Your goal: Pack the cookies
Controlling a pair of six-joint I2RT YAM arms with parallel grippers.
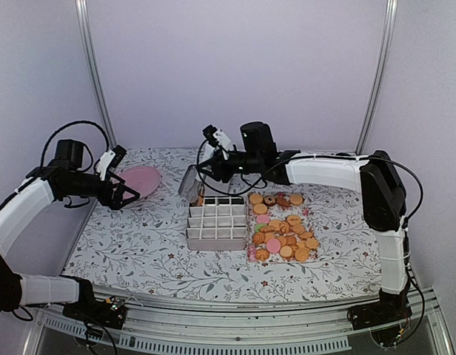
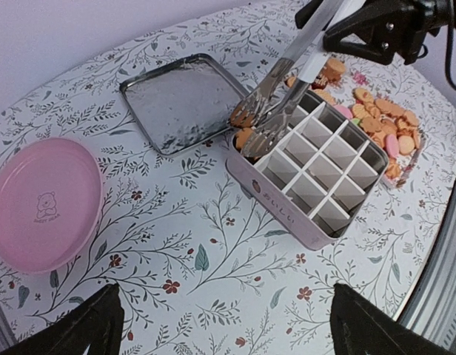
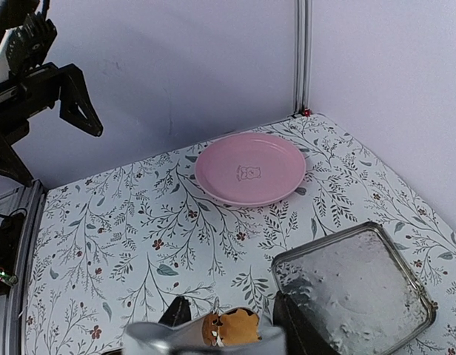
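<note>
A pink divided box stands mid-table, its visible compartments mostly empty, with cookies at its back corner. Many orange, pink and green cookies lie to its right. My right gripper is over the box's back, gripping metal tongs; their ends are at a back-corner compartment with orange cookies. An orange cookie shows at the tongs in the right wrist view; whether it is pinched is unclear. My left gripper hangs open and empty at the left.
A pink plate lies at the left. A metal tray sits behind the box on its left. The front of the table is clear.
</note>
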